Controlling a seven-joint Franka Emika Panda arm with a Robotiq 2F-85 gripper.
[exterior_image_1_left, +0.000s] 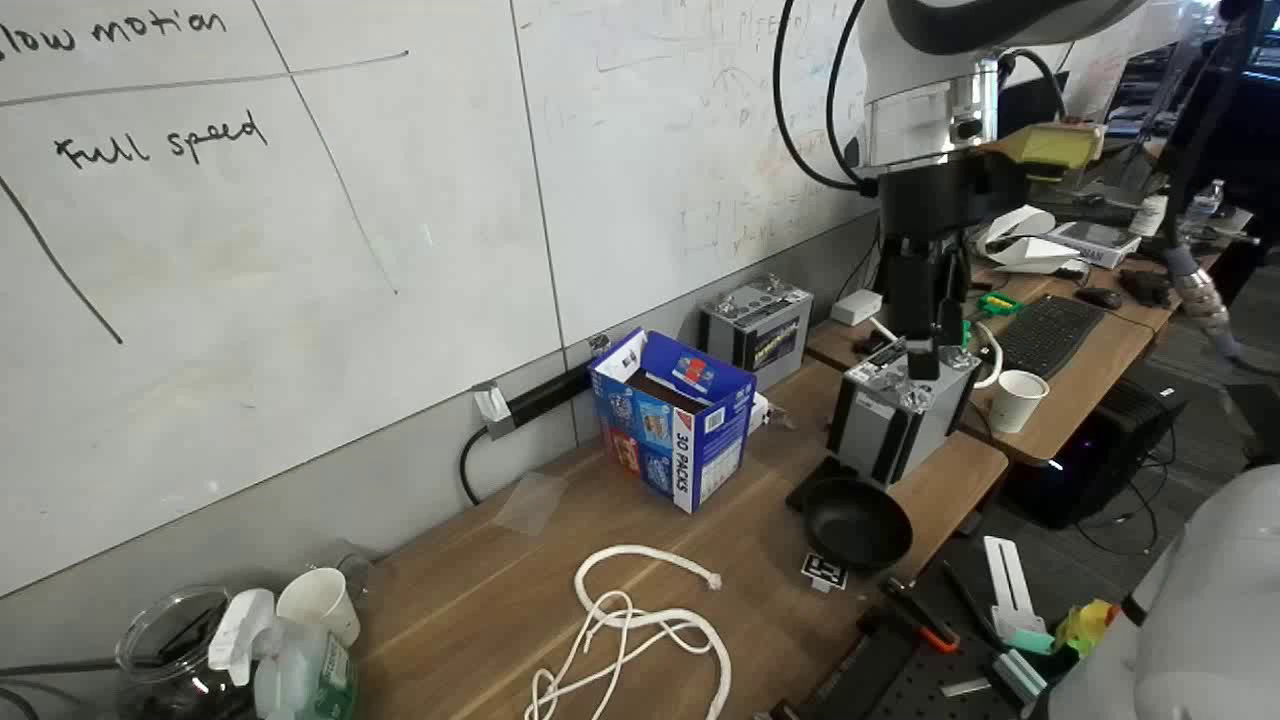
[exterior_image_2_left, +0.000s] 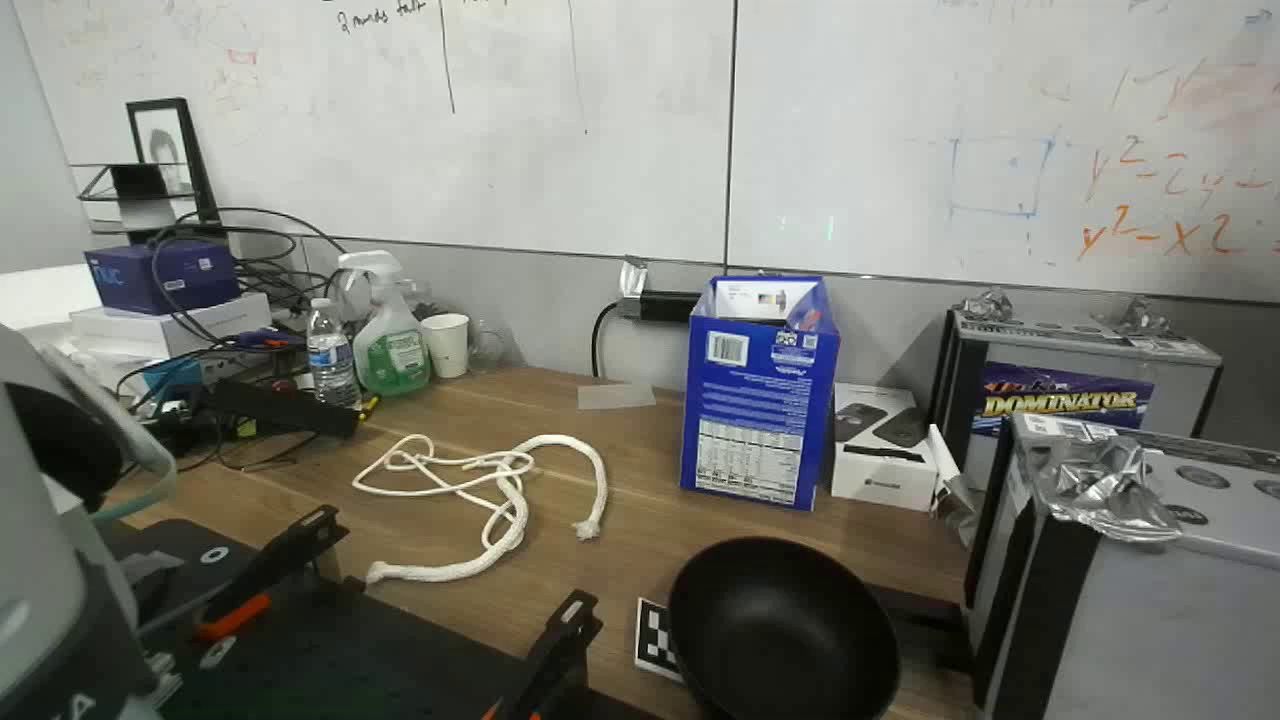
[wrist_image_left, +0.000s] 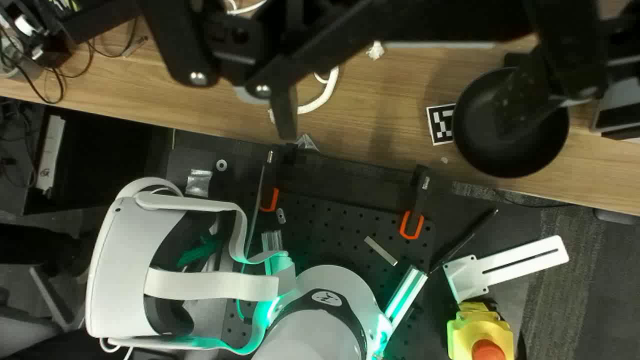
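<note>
High over the right part of the table, my gripper (exterior_image_1_left: 933, 342) points down, in front of the silver battery boxes in exterior view 1. The wrist view shows my gripper open, its fingers wide apart and the white rope, the tabletop's edge and the black pegboard with clamps visible far below the gap. A black pan (exterior_image_2_left: 782, 630) rests near the table's front edge, partly covered by one finger in the wrist view. White rope (exterior_image_2_left: 510, 510) lies loosely coiled mid-table. Behind it stands an open-topped blue snack box (exterior_image_1_left: 672, 420); its inside is mostly hidden.
Two battery boxes (exterior_image_2_left: 1086, 384) stand at the right, with a white carton (exterior_image_2_left: 885, 462) beside the blue box. A spray bottle (exterior_image_2_left: 390, 330) and paper cup (exterior_image_2_left: 446, 344) are at the left. Clamps (wrist_image_left: 414, 222) hold the table's front side. The whiteboard bounds the back.
</note>
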